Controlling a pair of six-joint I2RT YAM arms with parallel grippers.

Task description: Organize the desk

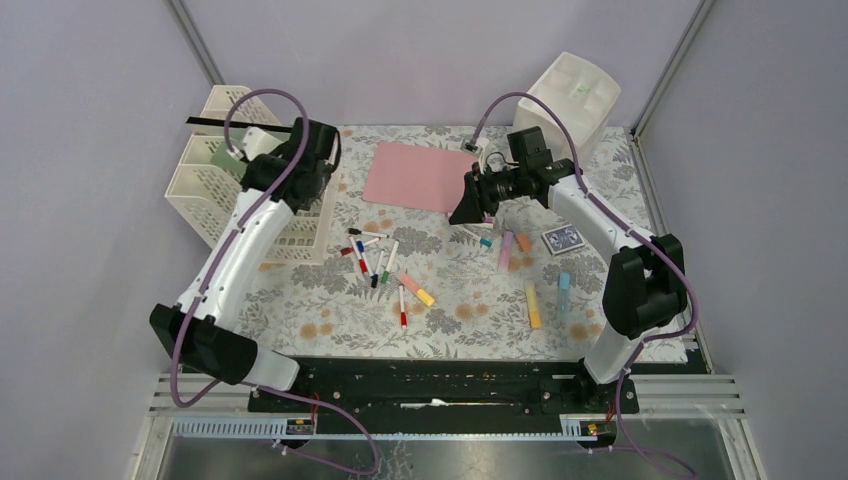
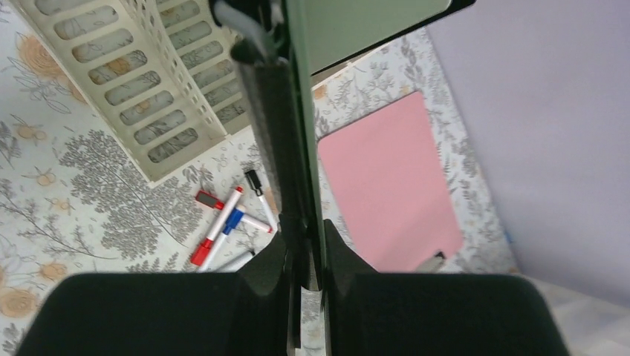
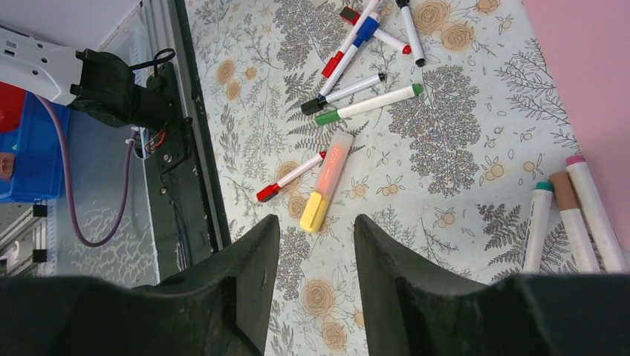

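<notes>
My left gripper is over the white slotted rack [image 1: 200,195] at the back left, shut on a green board [image 2: 371,18] with a dark edge. The board hangs upright between its fingers and hides part of the rack. My right gripper stands part open over the desk, nothing between its fingers. Loose markers [image 3: 368,104] lie scattered mid-desk beside the rack, and more [image 3: 590,215] lie by a pink board [image 1: 410,170].
A white bin [image 1: 570,85] is tilted at the back right. A boxed item [image 1: 562,239] and several coloured sticks [image 1: 533,305] lie on the right. The front middle of the desk is mostly clear.
</notes>
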